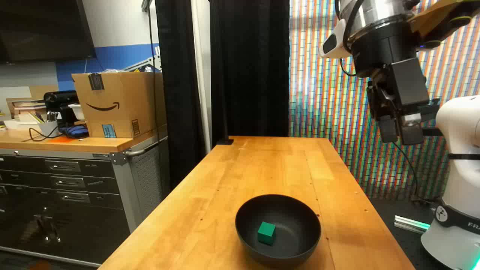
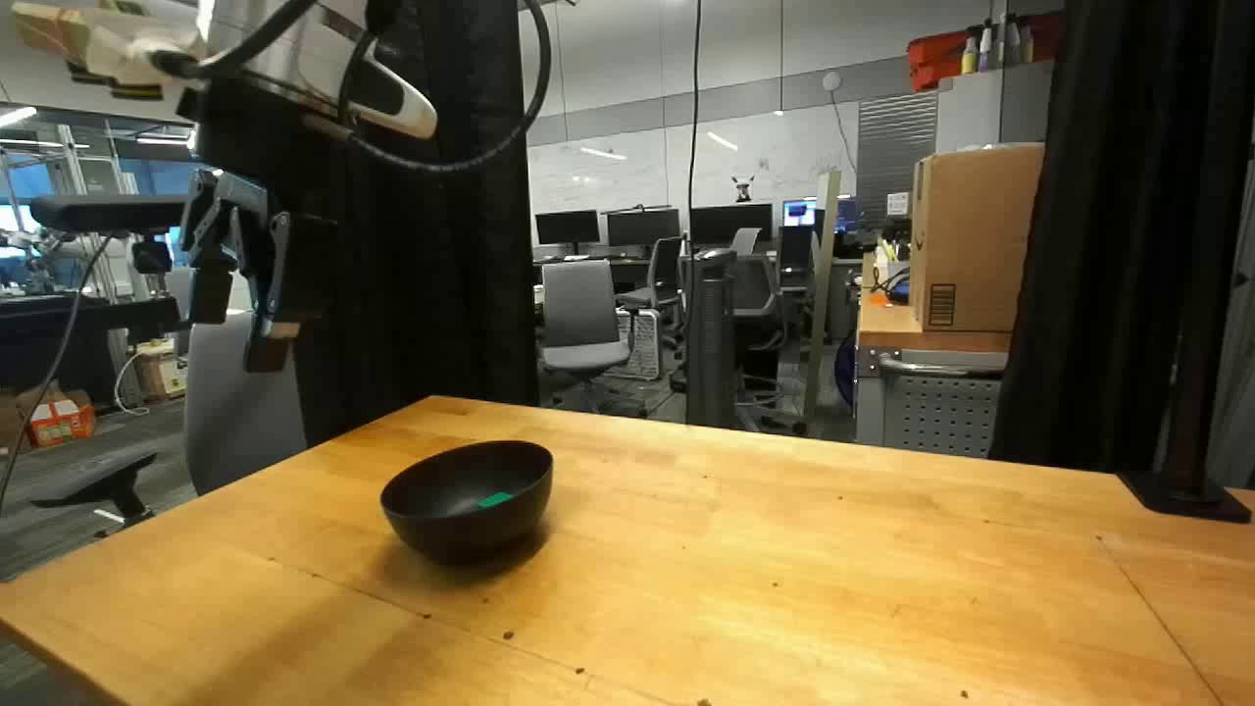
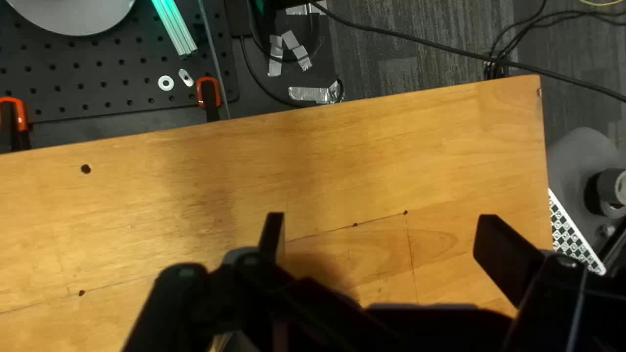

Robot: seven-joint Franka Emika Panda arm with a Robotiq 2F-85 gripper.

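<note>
A small green cube [image 1: 266,232] lies inside the black bowl [image 1: 299,225], left of the bowl's centre in the first exterior view. In the second exterior view only the top of the green cube [image 2: 495,500] shows above the near rim of the bowl [image 2: 453,535]. High above the table and clear of the bowl hangs my gripper [image 1: 400,135], also seen at the upper left as the gripper [image 2: 241,335]. Between the widely parted fingers of my gripper in the wrist view there is only bare tabletop below. Neither bowl nor cube shows in that view.
Around the bowl the wooden table [image 2: 824,565] is bare. A black stand foot [image 2: 1182,496] rests at one table edge. Orange-tipped clamps [image 3: 209,94] sit along another edge, beside a perforated black plate [image 3: 129,70]. A cardboard box [image 1: 117,105] stands on a separate bench.
</note>
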